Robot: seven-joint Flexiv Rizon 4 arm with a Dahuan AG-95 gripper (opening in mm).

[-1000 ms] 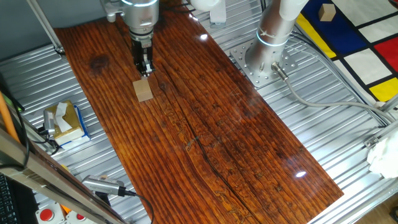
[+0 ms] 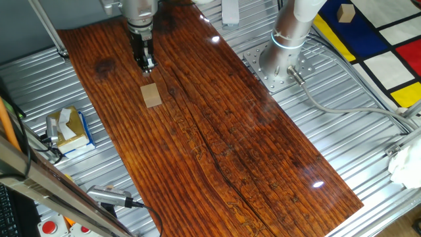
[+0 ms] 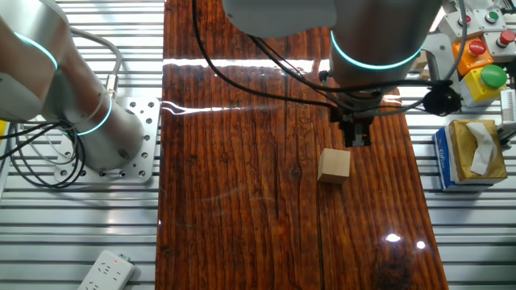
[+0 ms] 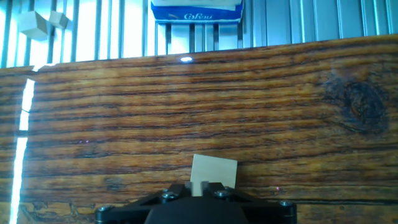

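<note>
A small tan wooden block (image 2: 151,95) lies on the brown wooden board (image 2: 217,138). It shows as a light cube (image 3: 334,166) in exterior view 2. My gripper (image 2: 147,68) hangs over the board, apart from the block and above it in exterior view 1. In the wrist view the gripper has its fingertips together at the bottom centre. Part of the pale block (image 4: 214,169) shows beyond them, its lower part hidden by the gripper. Nothing is seen held between the fingers.
A tissue box (image 3: 476,153) stands off the board on the slatted metal table (image 3: 72,217). My own arm (image 2: 284,49) rises from a plate beside the board. Another small block (image 2: 345,13) sits on the coloured cloth. Most of the board is clear.
My gripper has drawn away from the block, moving up and slightly left in exterior view 1. The block stays in the same place.
</note>
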